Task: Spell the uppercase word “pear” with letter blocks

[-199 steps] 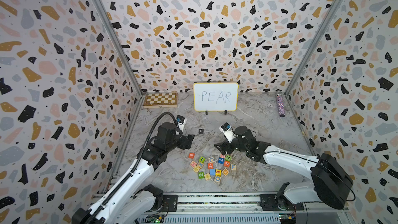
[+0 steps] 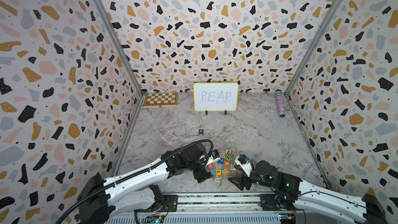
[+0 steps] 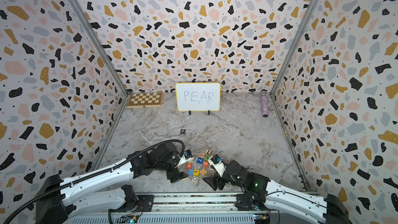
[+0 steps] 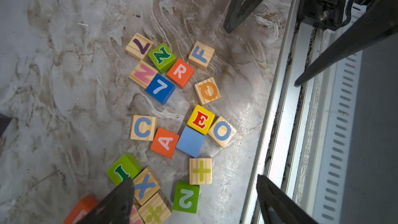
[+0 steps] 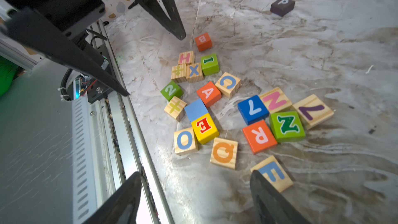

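A dark P block [image 2: 201, 131] stands apart in mid-table below the whiteboard [image 2: 215, 96] reading PEAR. Letter blocks lie clustered at the front: a yellow E [image 5: 205, 128], an orange A [image 4: 165, 142] and an orange R [image 5: 259, 136] among them. My left gripper is open above the cluster's left part, nothing between its fingers. My right gripper hangs over the cluster's front right, its fingers apart and empty, near the Q block [image 5: 223, 152] and F block [image 5: 271, 173].
A chessboard [image 2: 160, 99] lies at the back left, a glittery bottle [image 2: 280, 103] at the back right. Bare marble surrounds the P block. A metal rail [image 4: 269, 149] runs along the table's front edge.
Both grippers have come forward and down from mid-table to the block cluster, the left also moving rightward and the right shifting rightward. The blocks appear unmoved.
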